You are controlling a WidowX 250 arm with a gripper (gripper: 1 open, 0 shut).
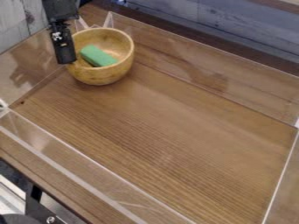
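Note:
A round wooden bowl (105, 74) sits near the back left of the wooden surface, with a green oblong block (98, 54) lying inside it. My dark gripper (65, 54) reaches down from the top left to the bowl's left side, overlapping or beside its rim. I cannot tell whether its fingers are open or shut, or whether anything is between them.
The wooden tabletop (176, 140) is bare across the middle, front and right. A grey wall stands at the left edge, and raised borders run along the back, the lower left and the right.

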